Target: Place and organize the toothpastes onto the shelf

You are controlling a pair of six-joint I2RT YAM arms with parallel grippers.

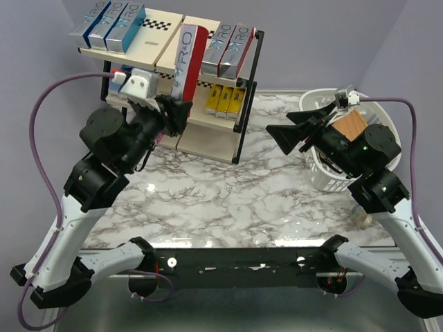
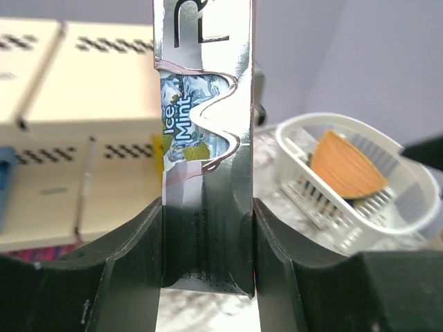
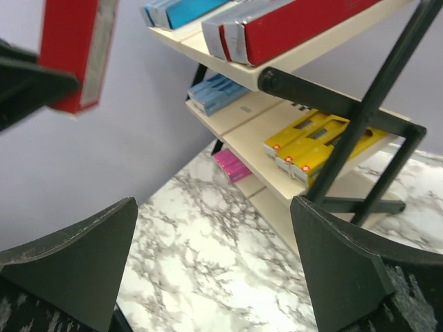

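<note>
A silver and red toothpaste box point(image 1: 185, 63) stands upright in my left gripper point(image 1: 176, 114), which is shut on its lower end. In the left wrist view the box's printed silver face point(image 2: 208, 138) fills the middle, clear of the shelf behind it. From the top it overlaps the upper shelf board point(image 1: 158, 43). Two similar silver and red boxes point(image 1: 227, 52) lie side by side at that board's right end. My right gripper point(image 1: 278, 129) is open and empty, over the table right of the shelf; its fingers point(image 3: 90, 259) stand wide apart.
Blue and silver boxes point(image 1: 109, 26) lie at the upper left of the shelf. Yellow boxes point(image 1: 223, 102) sit on the middle level, with pink boxes point(image 3: 232, 166) lower down. A white basket point(image 1: 322, 181) with an orange-brown item stands right. The marble table's middle is clear.
</note>
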